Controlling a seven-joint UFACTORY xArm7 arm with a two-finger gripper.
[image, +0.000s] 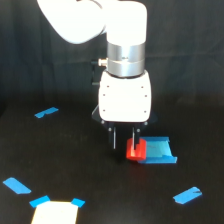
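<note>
My gripper (125, 137) points down from the white arm, its dark fingers low over the black surface. A red object (137, 151) sits just below and right of the gripper's middle, with a dark finger partly in front of it. It overlaps the left edge of a blue square (160, 151). I cannot tell whether the fingers touch or hold the red object, nor how far apart they stand.
Blue tape strips lie at the left (16, 186), the far left (46, 112) and the right front (187, 195). A pale box (55, 213) with blue tape is at the front left edge. Much of the black surface is bare.
</note>
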